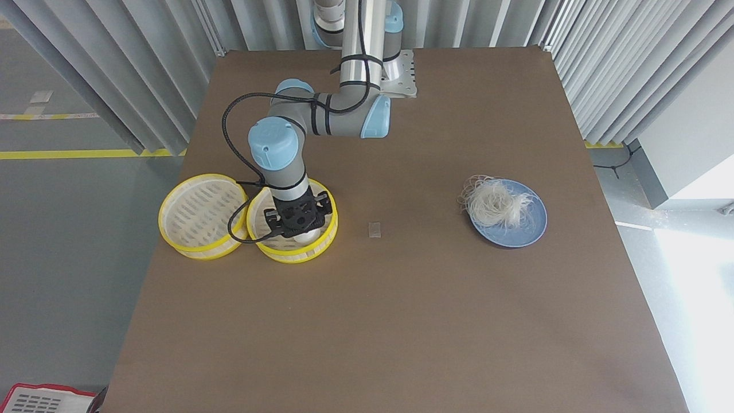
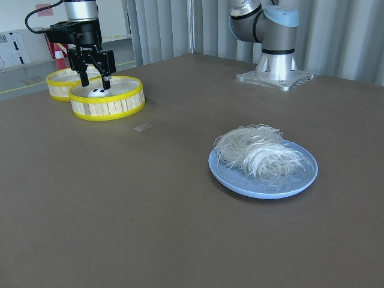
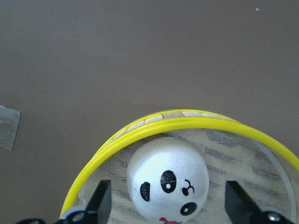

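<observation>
A white bun-shaped object with a panda face (image 3: 154,172) lies in the right yellow-rimmed steamer basket (image 2: 107,117), largely hidden by the arm in the front view. My gripper hangs over that basket, open, a finger on either side of the bun, with nothing held. In the left view its fingertips are just above the bun. The second yellow-rimmed basket (image 1: 168,213) stands empty to the left, beside the first.
A blue plate (image 1: 519,238) with a tangle of white noodle-like strands (image 1: 496,205) sits at the right of the table. A small grey square (image 1: 375,230) is right of the baskets. The front and middle of the table are clear.
</observation>
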